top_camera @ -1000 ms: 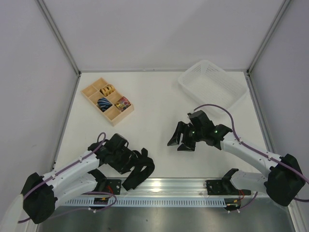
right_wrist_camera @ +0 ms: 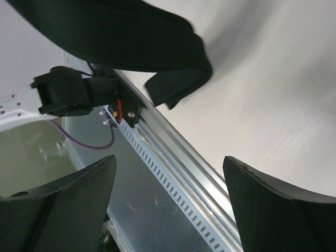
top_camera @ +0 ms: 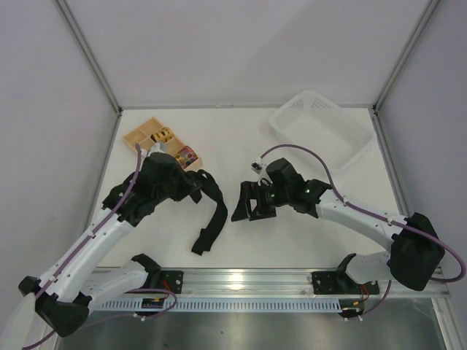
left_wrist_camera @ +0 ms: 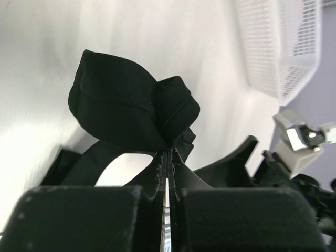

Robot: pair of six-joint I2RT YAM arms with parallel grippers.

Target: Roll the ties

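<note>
A black tie trails down from my left gripper, its lower end slanting over the white table. In the left wrist view, bunched folds of the tie meet the tips of my left gripper, which is shut on the fabric. My right gripper stands to the right of the tie, apart from it, its fingers parted with nothing between them. A loose end of the tie shows beyond the right gripper's fingers in the right wrist view.
A wooden divided box at the back left holds rolled ties, among them a yellow one and a multicoloured one; the left arm partly covers it. An empty white basket stands at the back right. Bare table lies between them.
My left gripper has risen and moved away from the front edge, drawing the tie up with it. The right gripper has shifted left toward the tie.
</note>
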